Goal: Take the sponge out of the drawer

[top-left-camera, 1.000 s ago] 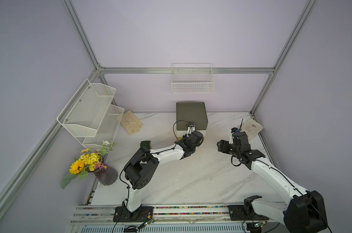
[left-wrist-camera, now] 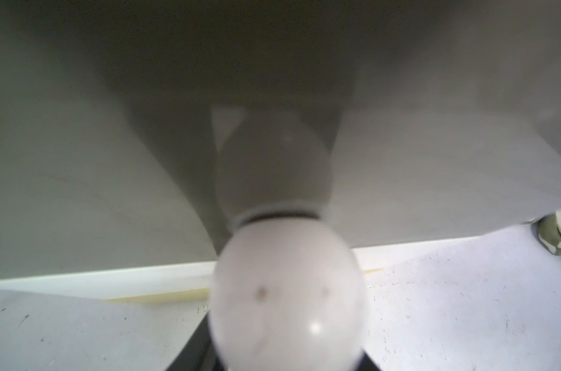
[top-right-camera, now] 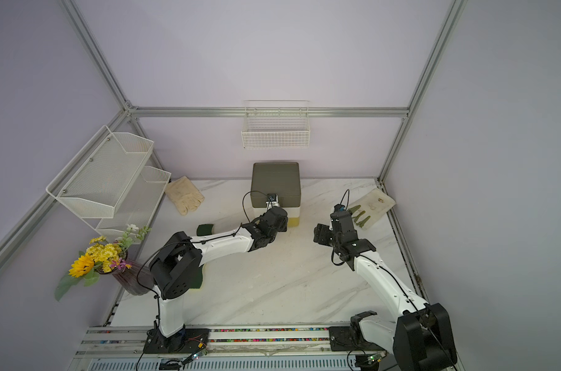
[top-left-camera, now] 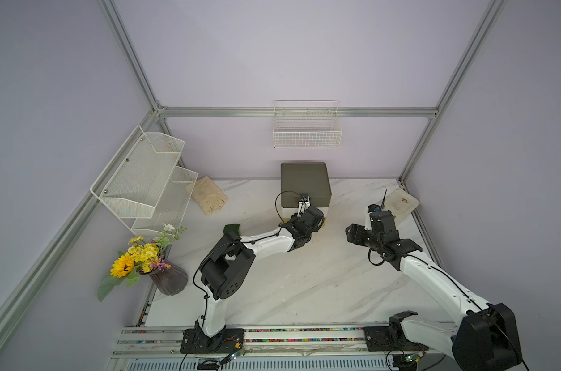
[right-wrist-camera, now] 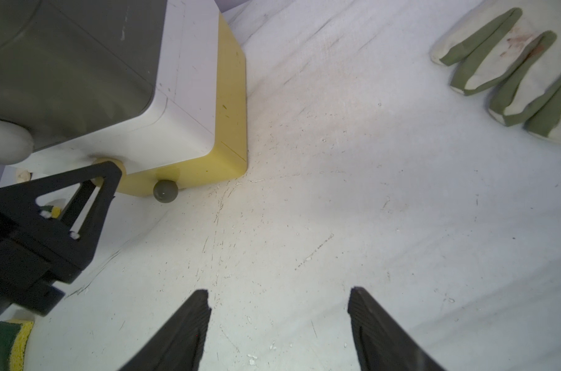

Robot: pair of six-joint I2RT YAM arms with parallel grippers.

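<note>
A small drawer unit (top-left-camera: 305,179) has olive, white and yellow drawers, all apparently shut; their insides are hidden. In the right wrist view, my left gripper is at the white drawer's yellow knob (right-wrist-camera: 112,163), overlapping it; contact cannot be judged. The olive drawer's pale knob (left-wrist-camera: 286,296) fills the lower middle of the left wrist view and mostly hides my left fingers, which show spread on both sides. A green and yellow sponge (right-wrist-camera: 7,343) lies on the table to the left. My right gripper stands open and empty, right of the unit.
A dark knob (right-wrist-camera: 165,191) sticks out from the yellow drawer. Gloves lie at the back left (top-left-camera: 209,195) and back right (top-right-camera: 371,208). A flower vase (top-left-camera: 169,277) stands by the wire shelves (top-left-camera: 147,179). The table's middle is clear.
The left arm shows only a very slight shift around the drawer front. The right arm, the drawer unit and the visible sponge have stayed in place.
</note>
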